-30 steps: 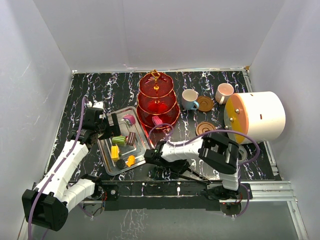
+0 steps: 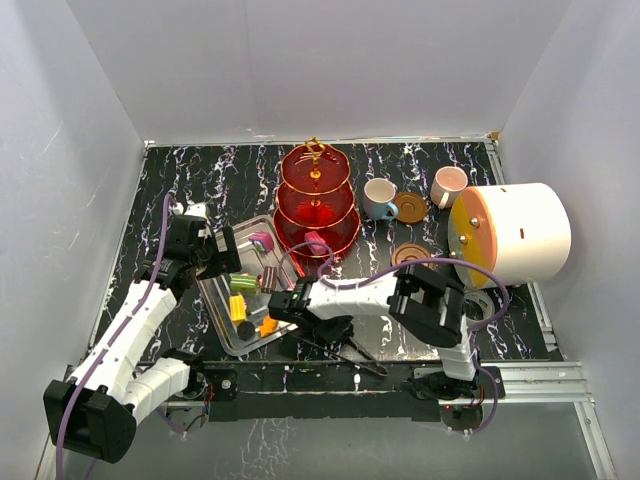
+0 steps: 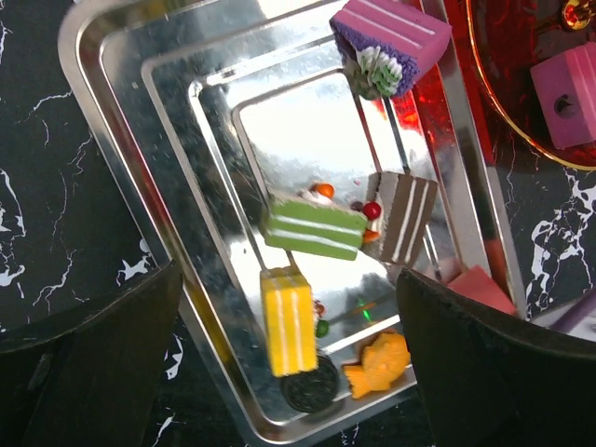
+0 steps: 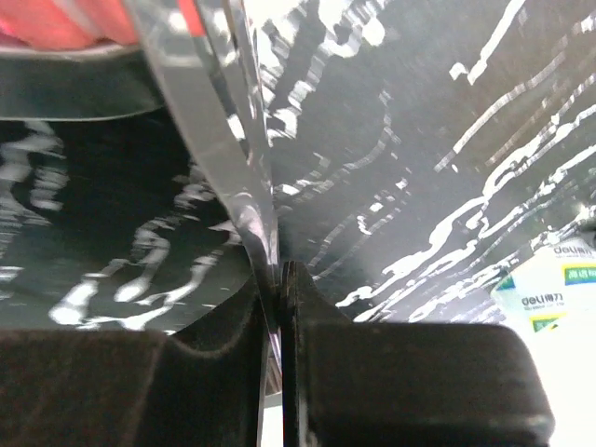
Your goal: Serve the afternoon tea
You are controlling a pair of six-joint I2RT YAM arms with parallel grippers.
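Note:
My right gripper is shut on metal tongs (image 4: 219, 121), which reach up and away from it in the right wrist view. My open left gripper hangs over the steel tray (image 3: 130, 177), nothing between its fingers. On the tray lie a purple-pink cake (image 3: 396, 42), a green cake (image 3: 315, 228), a brown cake (image 3: 405, 219), a yellow cake (image 3: 289, 321), a dark round biscuit (image 3: 311, 384) and an orange biscuit (image 3: 380, 363). One pink cake (image 2: 317, 243) rests on the lowest plate of the red three-tier stand (image 2: 315, 205).
Behind and right stand a blue-white mug (image 2: 380, 198), a pink mug (image 2: 449, 185) and brown coasters (image 2: 410, 207). The white-and-yellow drum-shaped appliance (image 2: 520, 235) fills the right side. A pinkish-red piece (image 3: 480, 287) shows at the tray's edge; I cannot tell what it is.
My right gripper moved left with the tongs, to the tray's right side. The tray and its cakes sit slightly farther right and nearer the front. My left arm has stayed put.

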